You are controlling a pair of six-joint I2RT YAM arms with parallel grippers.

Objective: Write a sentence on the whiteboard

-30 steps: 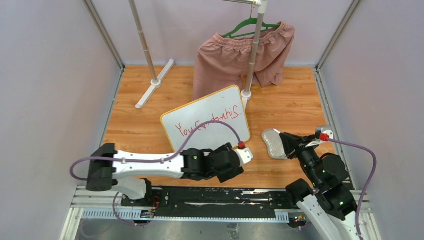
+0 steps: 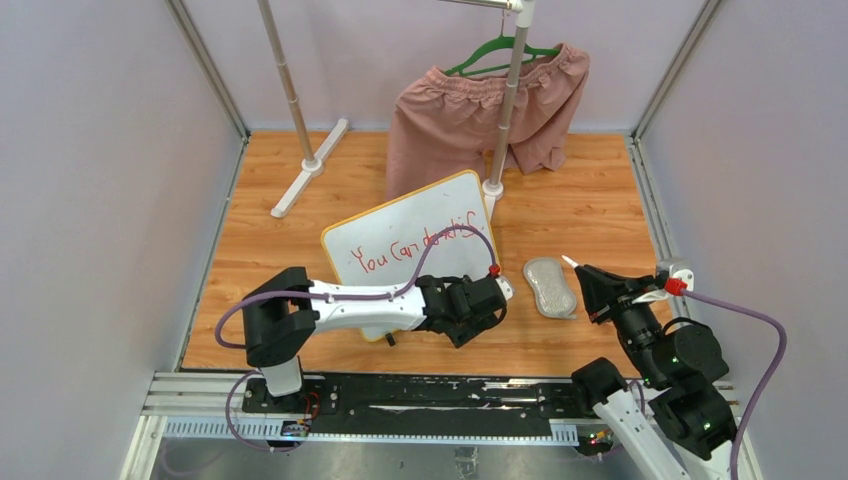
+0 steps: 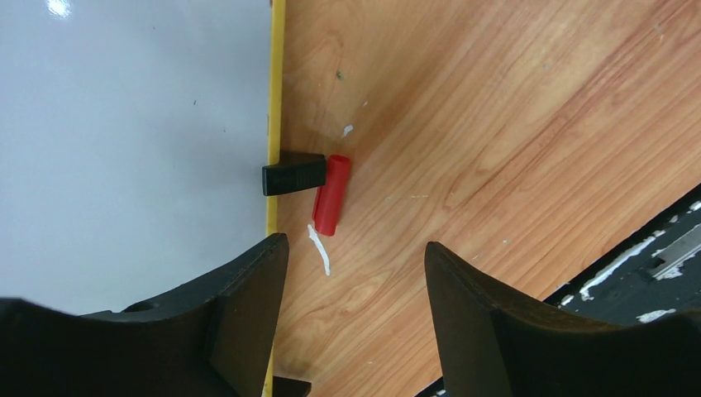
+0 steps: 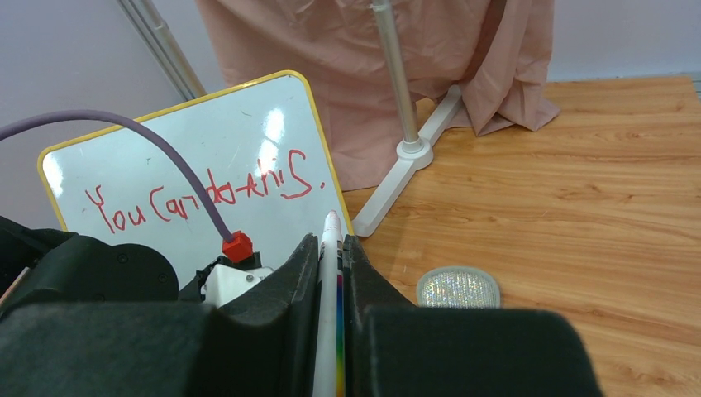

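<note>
The whiteboard point(image 2: 390, 240) leans at the table's centre, bearing red writing that reads "You Can do this." point(image 4: 207, 190). My left gripper is open over the board's lower edge; between and beyond its fingertips in the left wrist view lie a red cylinder point(image 3: 332, 195) and a black block point(image 3: 293, 175) at the yellow rim, with nothing held. My right gripper is shut on a white marker point(image 4: 326, 331), tip pointing up, at the right side of the table.
A mesh pad point(image 2: 549, 288) lies right of the board. A white rack foot point(image 2: 300, 185) and hanging pink shorts point(image 2: 440, 120) stand behind. Bare table point(image 4: 603, 207) shows to the right.
My left arm has shifted over the board's lower part, slightly up and rightward in the top view. The right arm has moved right.
</note>
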